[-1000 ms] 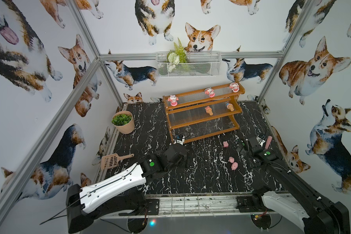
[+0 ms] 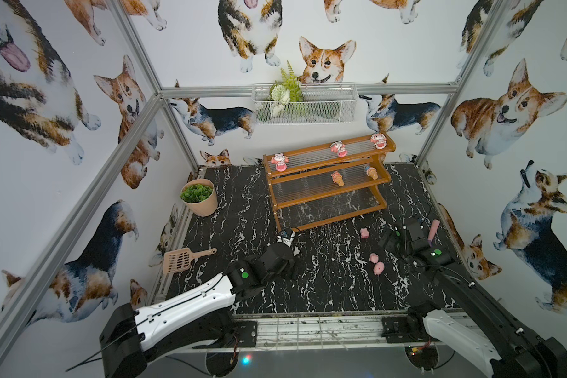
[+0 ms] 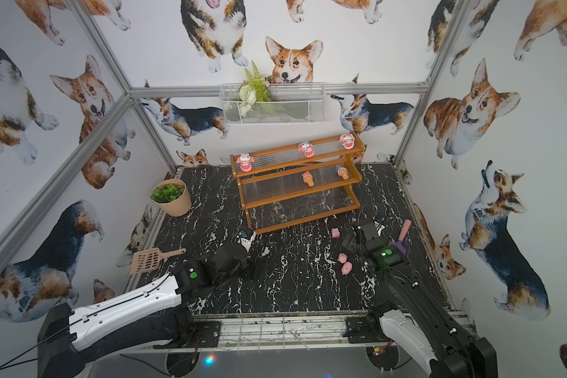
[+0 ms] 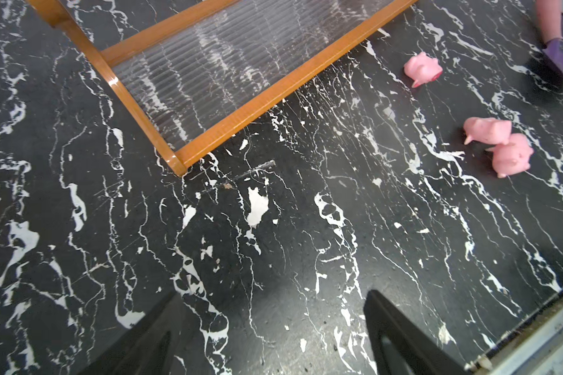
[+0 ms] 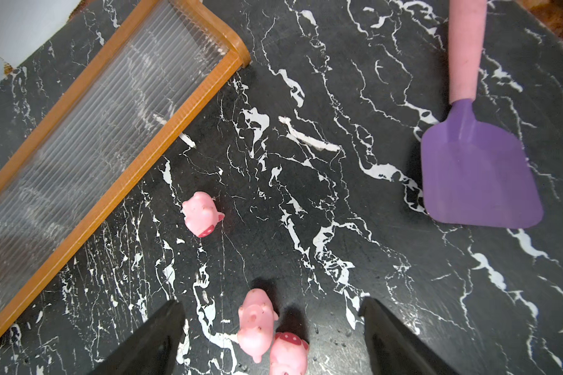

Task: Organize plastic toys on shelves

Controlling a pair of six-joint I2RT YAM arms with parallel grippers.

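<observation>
Three small pink pig toys lie on the marble floor before the wooden shelf (image 2: 324,204): one alone (image 5: 201,214), two close together (image 5: 256,322) (image 5: 288,354). Character figures (image 2: 279,161) stand on the top tier, and two ice-cream toys (image 2: 337,178) on the middle one; the bottom tier is empty. My left gripper is open above bare floor, front-left of the shelf. My right gripper is open above the floor, over the pigs' side, with nothing seen held.
A pink-handled purple scoop (image 5: 481,175) lies at the right. At the left are a potted plant (image 2: 198,198) and a beige slotted scoop (image 2: 177,259). A wire basket (image 2: 334,110) hangs on the back wall. The front middle floor is clear.
My left arm has drawn back slightly toward the front-left, away from the shelf. My right arm has shifted slightly, its gripper a little toward the front.
</observation>
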